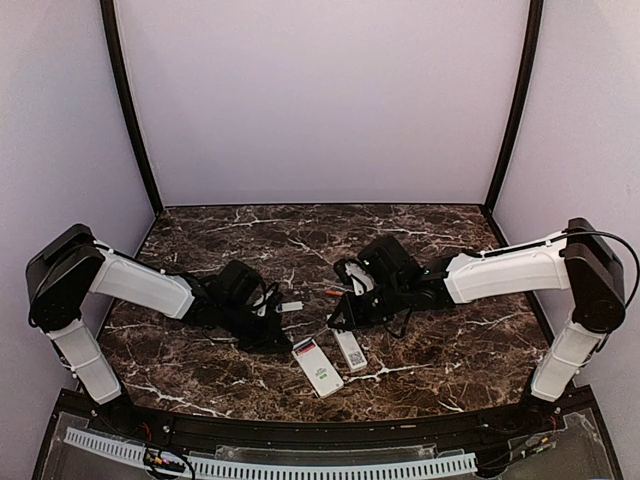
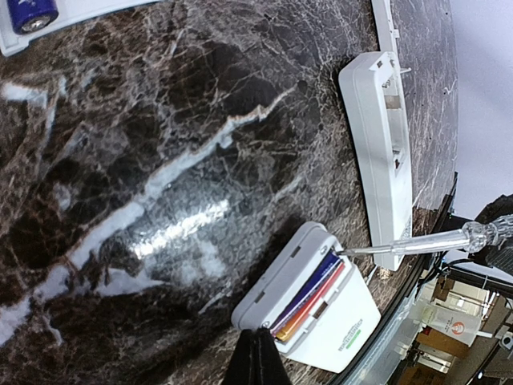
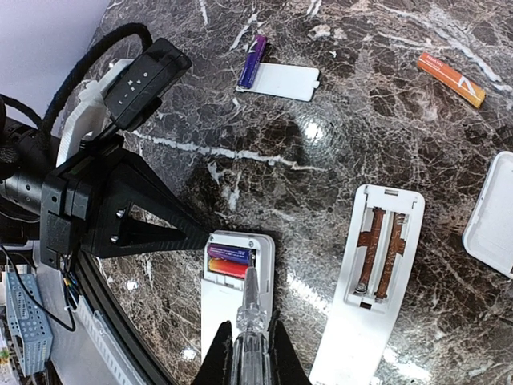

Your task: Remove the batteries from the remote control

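A white remote control [image 3: 218,298] lies face down, its compartment holding a purple battery [image 3: 229,253] and an orange battery [image 3: 228,268] side by side. My left gripper is shut at the corner of this remote, nothing showing between its fingers. My right gripper is shut on a clear-handled screwdriver [image 2: 437,243]; its thin tip reaches the compartment's edge, at the end of the purple battery. Whether the tip touches that battery I cannot tell. Beside it lies a second white remote [image 3: 351,329] with an empty compartment.
At the back left a loose purple battery [image 3: 252,62] rests against a white cover [image 3: 282,81]. A loose orange battery [image 3: 451,79] and another white cover [image 3: 492,212] lie farther right. Bare marble surrounds them.
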